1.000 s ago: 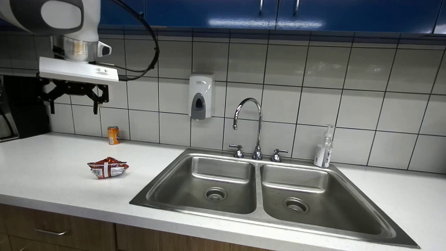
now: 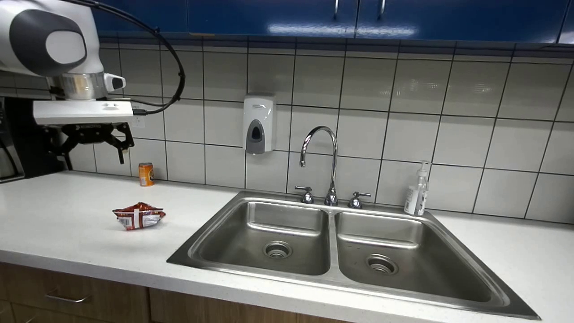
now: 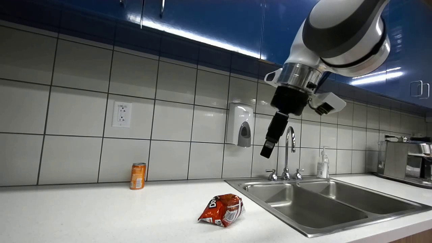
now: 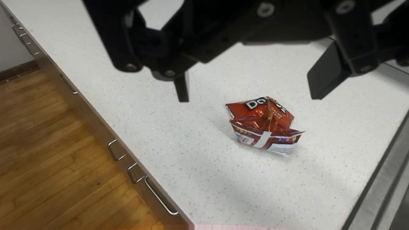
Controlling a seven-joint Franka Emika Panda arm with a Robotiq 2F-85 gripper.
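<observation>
A crumpled red Doritos bag (image 2: 139, 216) lies on the white counter left of the sink. In the wrist view the bag (image 4: 264, 124) shows below the span of the fingers, apart from both. My gripper (image 2: 94, 161) hangs high above the counter at the left, its two fingers wide apart and nothing between them. An orange can (image 2: 145, 174) stands upright near the tiled wall, and exterior view 2 has this can (image 3: 138, 176) well to the left of the bag. In that view the gripper (image 3: 267, 150) is seen side-on.
The double sink (image 2: 333, 237) with its tall faucet (image 2: 334, 161) takes up the right side. A soap bottle (image 2: 417, 191) stands behind it, and a soap dispenser (image 2: 259, 124) hangs on the wall. The left counter around the bag is clear.
My arm has shifted left and a little lower in exterior view 1, and the fingers are still wide apart. The bag and the can have stayed in place.
</observation>
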